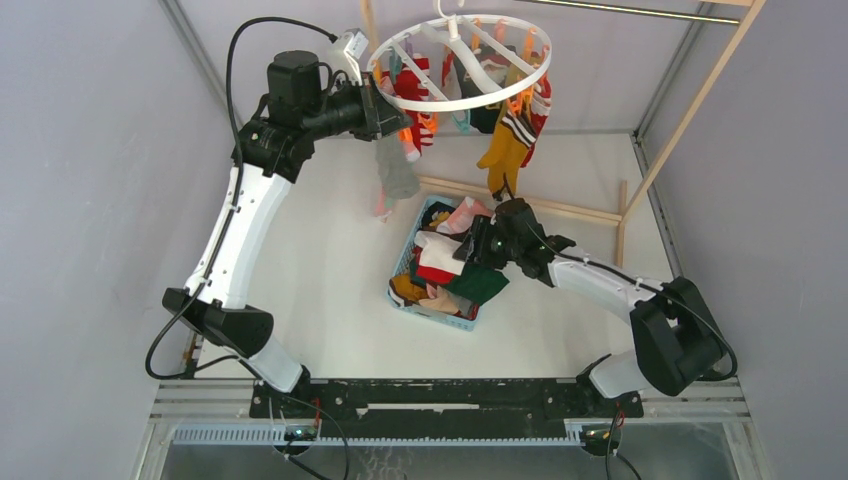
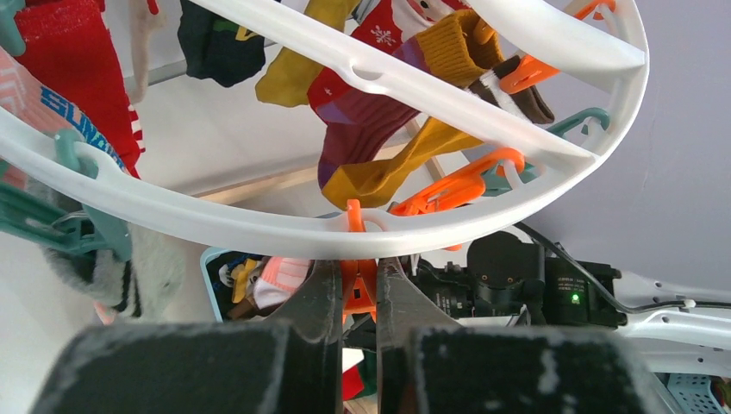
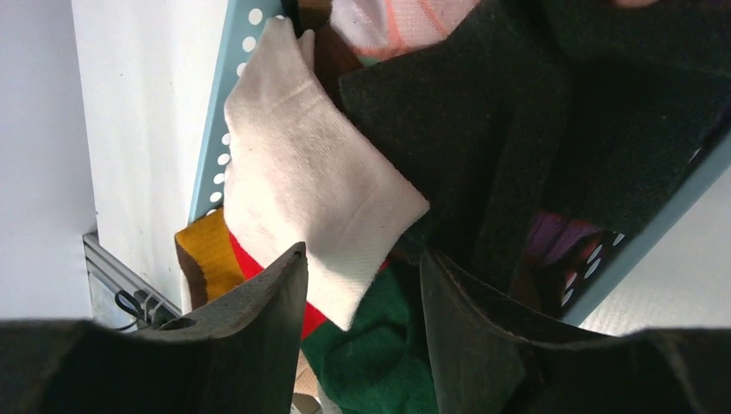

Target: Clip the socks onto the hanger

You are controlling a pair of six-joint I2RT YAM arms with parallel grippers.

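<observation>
The round white hanger point(image 1: 460, 104) hangs at the top, with several socks on its clips. My left gripper is at the hanger's rim, shut on an orange clip point(image 2: 360, 304); no sock shows in that clip. Below, the blue basket point(image 1: 437, 317) holds a pile of socks. Pointing down into it, my right gripper stands open, its fingers apart. Between and beyond them lies a white sock point(image 3: 321, 168) with a red part. A dark green sock point(image 3: 375, 345) and a black sock point(image 3: 457, 129) lie beside it. Contact with the fingers cannot be judged.
A grey sock point(image 1: 396, 168) and a mustard striped sock point(image 1: 510, 150) hang down from the rim above the basket. A wooden frame point(image 1: 690, 110) stands at the right and back. The white table point(image 1: 320, 300) is clear left of the basket.
</observation>
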